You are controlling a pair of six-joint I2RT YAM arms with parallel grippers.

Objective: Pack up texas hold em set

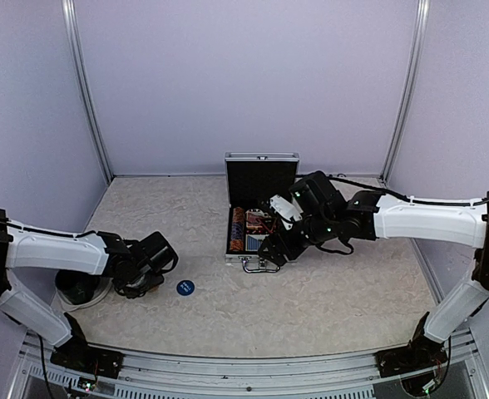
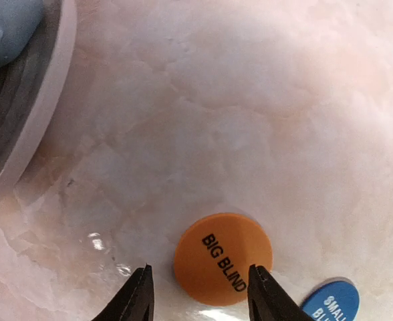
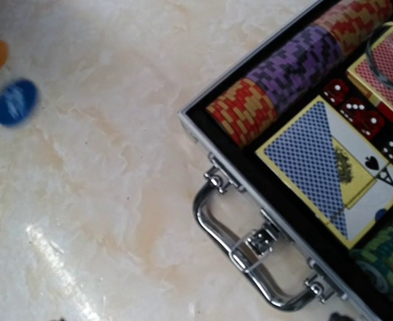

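In the left wrist view, an orange BIG BLIND button (image 2: pixel 223 254) sits between and just beyond my left gripper's (image 2: pixel 198 277) fingertips, with a blue SMALL BLIND button (image 2: pixel 330 301) beside it at lower right. The silver case (image 1: pixel 262 174) stands open at the table's centre, holding chips (image 3: pixel 290 67), two card decks (image 3: pixel 303 167) and red dice (image 3: pixel 360 117). My right gripper (image 1: pixel 276 252) is over the case's front right; whether it is open or shut is hidden, with only dark tips at the right wrist view's bottom edge.
A round container (image 1: pixel 78 287) with a pale rim stands at the far left, beside the left arm. The front centre and back left of the table (image 1: pixel 161 208) are clear. Walls bound the back and sides.
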